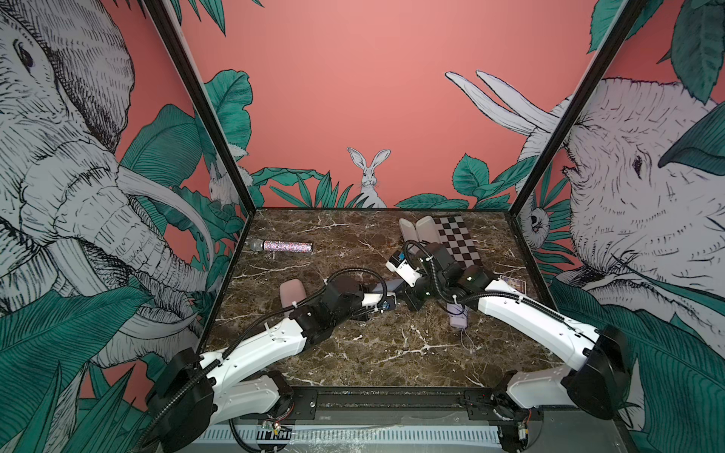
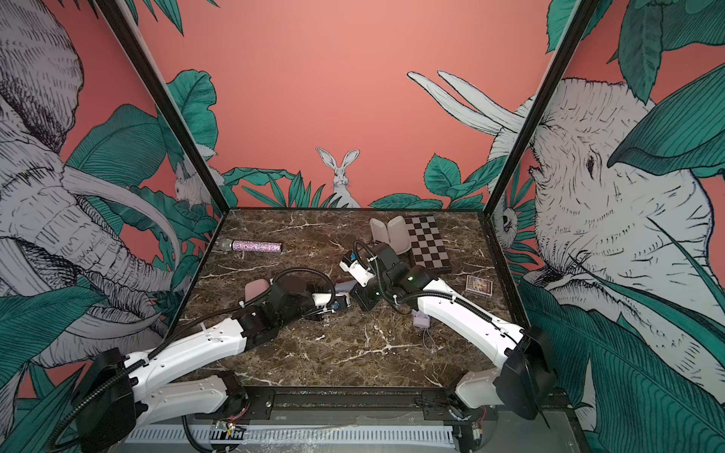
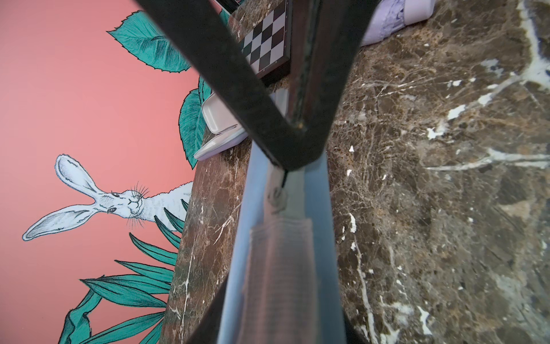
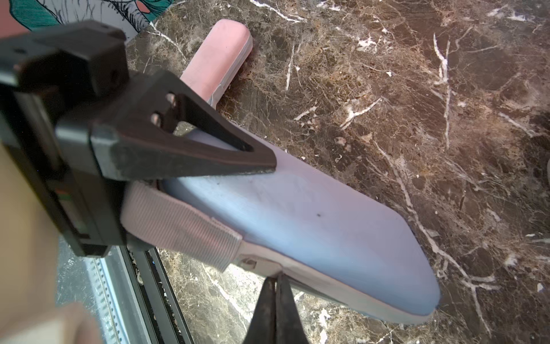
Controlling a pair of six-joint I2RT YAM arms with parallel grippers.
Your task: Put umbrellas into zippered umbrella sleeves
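A partly unzipped pale-blue sleeve [image 4: 355, 229] with a grey ribbed strap [image 4: 183, 223] is held above the table. My left gripper is shut on its body; in the right wrist view one of its black fingers [image 4: 229, 154] lies across the blue shell. My right gripper is shut, its tips at the seam close to the zipper end [image 4: 250, 262], and nothing shows between them. Whether they touch the zipper pull, I cannot tell. A lavender umbrella [image 1: 457, 315] lies right of centre, partly behind the right arm. A pink sleeve [image 1: 293, 290] rests on the left.
An open beige case [image 1: 426, 228] stands at the back beside a checkered board [image 1: 459, 243]. On the far left lies a patterned stick-shaped object [image 1: 287, 247]. A small card pack [image 2: 478, 285] sits at the right edge. The front of the marble table [image 1: 392, 355] is clear.
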